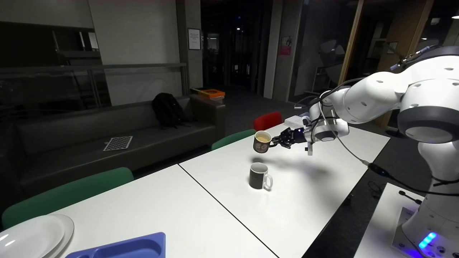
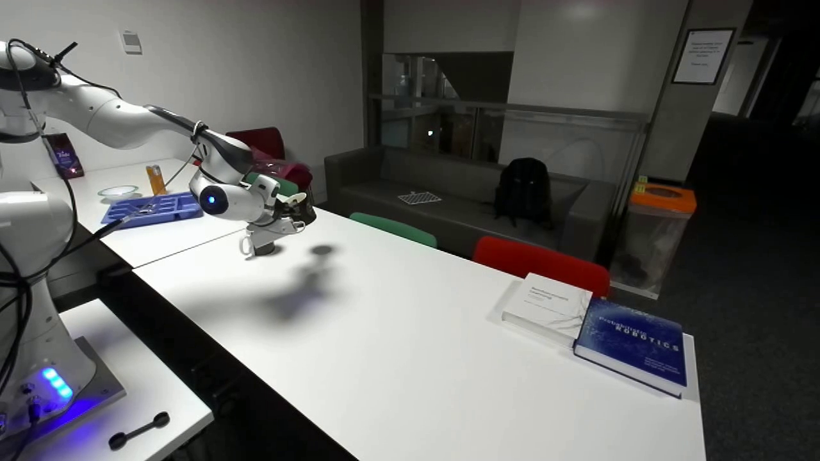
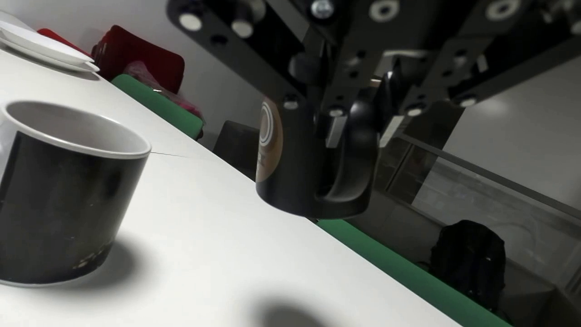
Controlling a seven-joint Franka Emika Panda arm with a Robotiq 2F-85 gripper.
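Note:
A dark mug with a printed front and a light inside hangs above the table, apart from its surface. My gripper is shut on the handle of this dark mug, whose body extends left of the fingers in the wrist view. Below it and nearer the first exterior camera, a second mug, black with a white handle, stands upright on the white table. That second mug fills the left side of the wrist view; in the second exterior view the arm mostly hides it.
A blue tray and white plates occupy one end of the table. Two books, one white and one blue, lie at the opposite end. Chairs, among them a green one, line the far edge. Much of the tabletop between is bare.

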